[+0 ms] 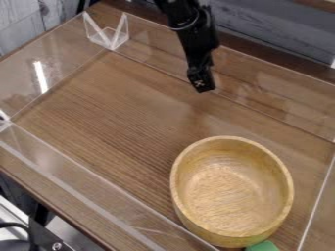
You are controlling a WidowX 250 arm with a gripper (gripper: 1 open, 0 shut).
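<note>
The black robot arm reaches down from the top centre, its gripper point(202, 84) open over the back-middle of the wooden tray floor, with nothing seen between its fingers. A round, pale yellow bowl point(230, 186) stands at the front right of the tray.
A clear, V-shaped plastic piece point(109, 31) stands at the back left. A small green item point(262, 245) shows beside the bowl at the bottom edge. Clear walls edge the tray point(112, 132); its middle is bare wood.
</note>
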